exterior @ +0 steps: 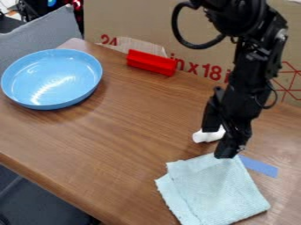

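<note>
My black gripper (220, 134) is at the right of the table, fingers pointing down, low over a small white object (206, 136) that it partly hides. The lower fingertip reaches down near the top edge of a folded pale cloth (212, 189). A blue strip (261, 167) lies beside the cloth. Whether anything is between the fingers is hard to tell.
A blue plate (49, 79) is at the left, and a red block (150, 62) lies at the back by a cardboard box (177, 26). The middle of the wooden table (123, 132) is clear.
</note>
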